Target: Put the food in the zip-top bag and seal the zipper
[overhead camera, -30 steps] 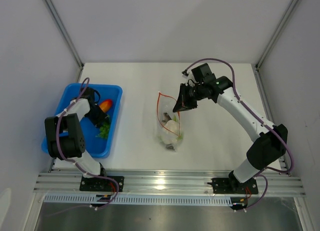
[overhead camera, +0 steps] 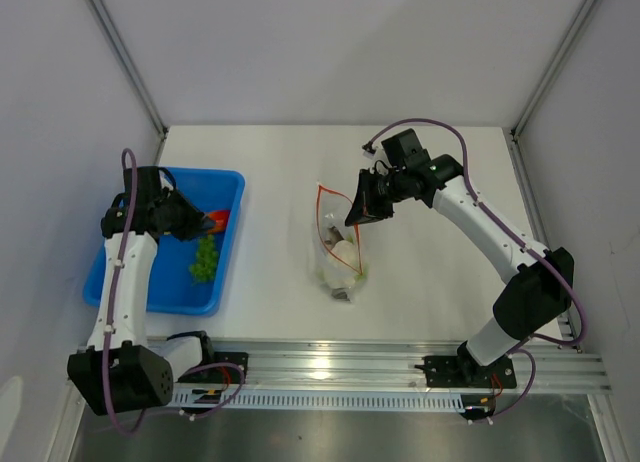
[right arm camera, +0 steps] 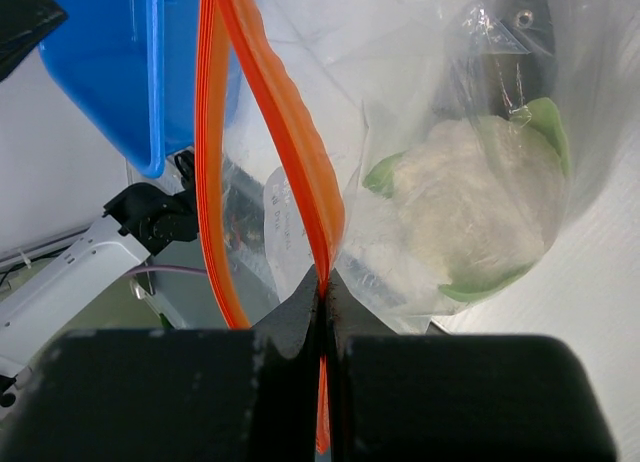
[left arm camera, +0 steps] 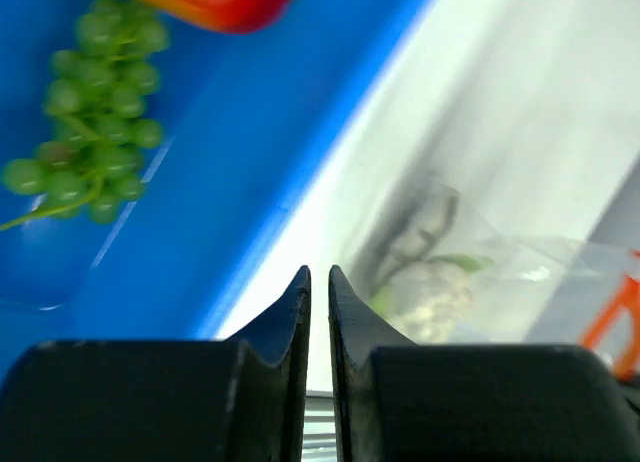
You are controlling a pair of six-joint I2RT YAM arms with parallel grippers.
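The clear zip top bag [overhead camera: 325, 237] with an orange zipper rim stands mid-table, its mouth open. Inside it are a pale cauliflower [right arm camera: 475, 197] with green leaves and a dark, fish-like item [right arm camera: 520, 57]. My right gripper is shut on the bag's orange rim [right arm camera: 285, 122]. Over the blue bin, my left gripper [overhead camera: 207, 225] is shut, with a thin gap and nothing visible between its fingers. Green grapes [left arm camera: 95, 122] and a red-orange food piece [left arm camera: 225, 0] lie in the bin, off to the upper left of those fingertips in the left wrist view.
The blue bin [overhead camera: 238, 207] takes up the table's left side, its raised wall standing between the left gripper and the bag. White table [overhead camera: 275, 182] is bare between bin and bag, and also behind the bag. A metal rail [overhead camera: 320, 350] runs along the front edge.
The left gripper has come up from the grapes, and its arm has swung further left and toward the camera. Grapes and red-orange piece remain in the bin. Right arm and bag look nearly unchanged.
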